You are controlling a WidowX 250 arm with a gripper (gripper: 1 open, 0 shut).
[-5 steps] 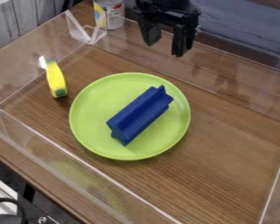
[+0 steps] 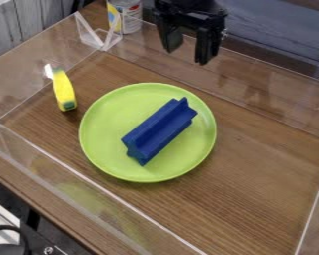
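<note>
My black gripper [image 2: 189, 40] hangs over the back of the wooden table, its fingers pointing down and standing open with nothing seen between them. Below and in front of it, a green plate [image 2: 109, 144] holds a long dark blue object [image 2: 159, 129], lying diagonally. A small yellow item [image 2: 63, 92] with a pale tip lies to the left of the plate, apart from it.
A white can [image 2: 124, 16] and a clear triangular plastic piece [image 2: 96, 35] stand at the back left. The table's right side [image 2: 255, 169] is clear. Clear edging runs along the left and right sides, and black cable shows at the lower left.
</note>
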